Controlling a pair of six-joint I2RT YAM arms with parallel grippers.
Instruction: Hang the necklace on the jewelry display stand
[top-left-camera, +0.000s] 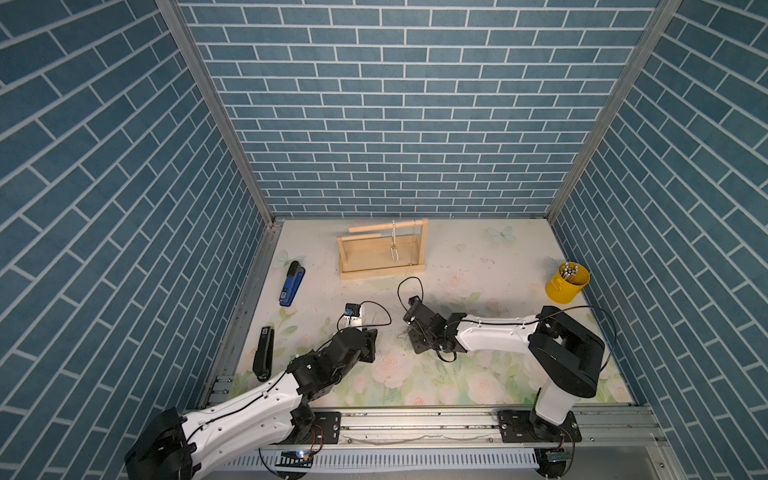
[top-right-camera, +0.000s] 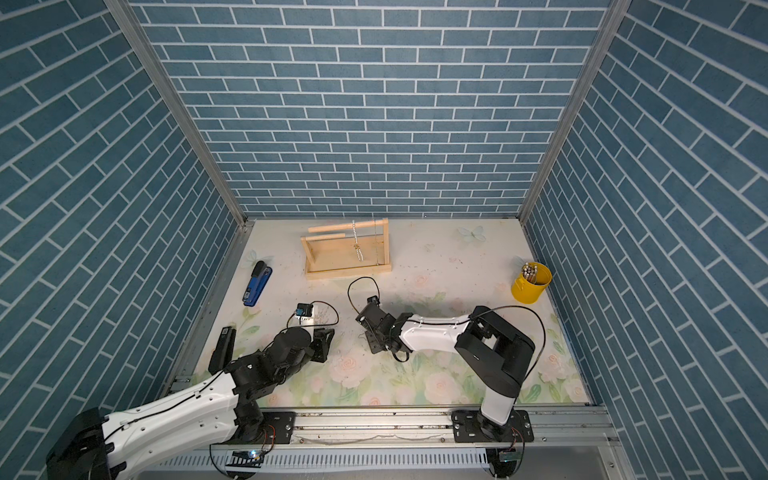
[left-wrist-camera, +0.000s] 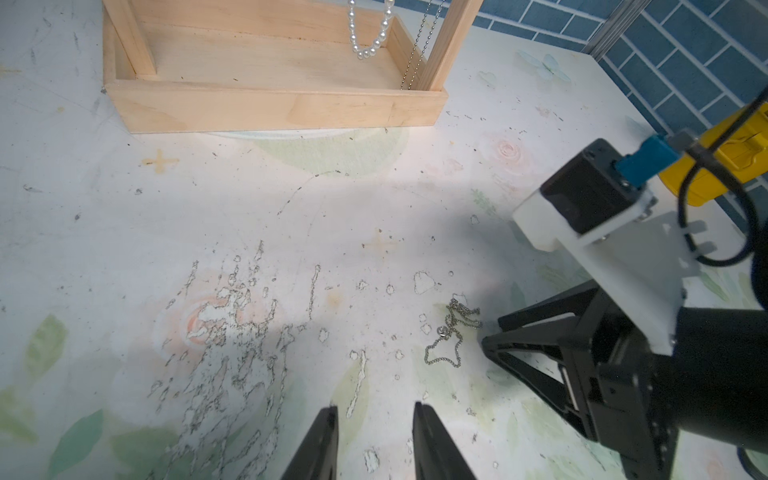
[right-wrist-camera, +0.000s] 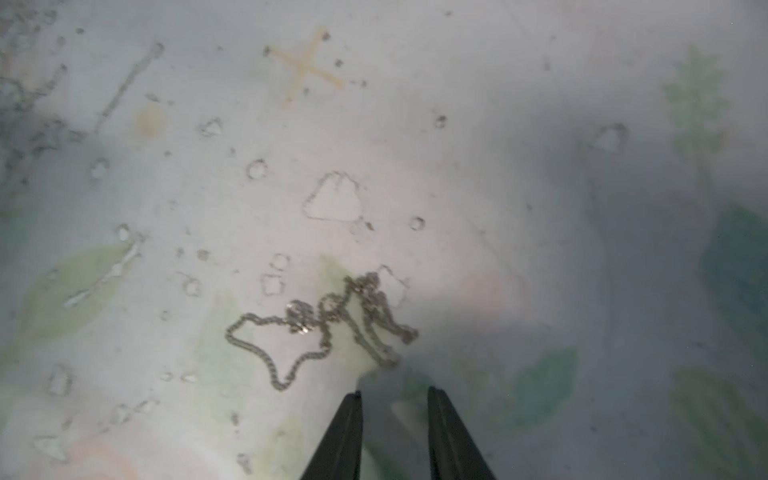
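A thin silver chain necklace (right-wrist-camera: 300, 320) lies bunched on the table, with one loop spread to the left. My right gripper hovers close by, its fingers parted and empty; in the left wrist view the chain (left-wrist-camera: 456, 328) sits just left of those fingertips. My left gripper is parted too, over bare table left of the chain, nothing between its fingers. The wooden display stand (top-left-camera: 384, 273) stands at the back. A pearl necklace (left-wrist-camera: 369, 49) hangs from its bar, and a fine beaded chain (left-wrist-camera: 416, 48) hangs at its right post.
A blue stapler (top-left-camera: 292, 284) and a black object (top-left-camera: 263, 353) lie along the left side. A yellow cup (top-left-camera: 562, 288) with pencils stands at the right. Between the arms and the stand the table is clear.
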